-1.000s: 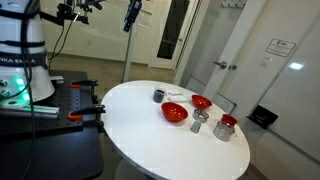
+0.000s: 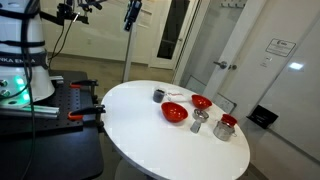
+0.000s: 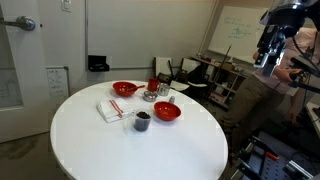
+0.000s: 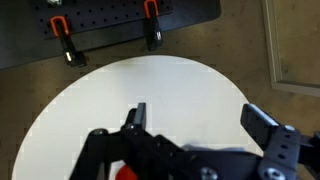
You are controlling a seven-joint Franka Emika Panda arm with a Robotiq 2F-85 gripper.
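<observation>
High above the round white table (image 2: 140,125), my gripper is open, its two black fingers wide apart in the wrist view with the table below them and something red at the bottom edge. In exterior view 1 its dark end (image 2: 133,14) hangs over the table's far left side. A red bowl (image 2: 174,112) sits near the middle, with a second red bowl (image 2: 201,102) behind it. Left of the bowls stands a dark grey cup (image 2: 158,95). Metal pots (image 2: 225,130) are grouped at the right, one with something red on top. A white cloth (image 3: 112,107) lies flat near the cup.
Much of the table's front is bare. A black base frame (image 4: 100,18) with orange-handled clamps (image 4: 150,10) borders the table on the robot's side. A door (image 2: 225,50) and a wall lie beyond the far edge.
</observation>
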